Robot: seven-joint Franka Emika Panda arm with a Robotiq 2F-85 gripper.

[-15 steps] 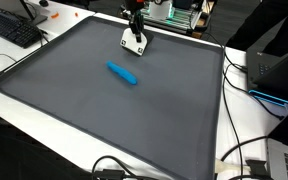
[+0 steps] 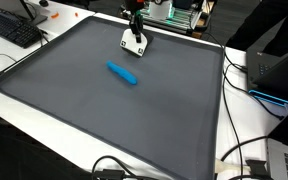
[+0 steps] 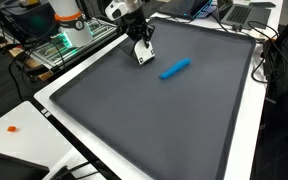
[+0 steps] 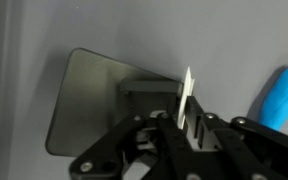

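My gripper is shut on a thin white panel (image 4: 188, 85), which shows edge-on in the wrist view. From the front, in exterior view 1, the panel (image 2: 134, 42) is white with dark patches and stands tilted near the far edge of the grey board. A dark, flat, rounded-corner piece (image 4: 89, 100) lies beside it in the wrist view, partly covered by my fingers; whether the two are joined I cannot tell. Apart from the gripper, a blue elongated object (image 3: 174, 69) rests on the board.
The large grey board (image 2: 134, 110) is mostly bare, with wide free room towards the near side. Beyond its border are a keyboard (image 2: 12, 28), cables and a laptop (image 2: 286, 160). My arm's base (image 3: 69, 25) stands at the left in exterior view 2.
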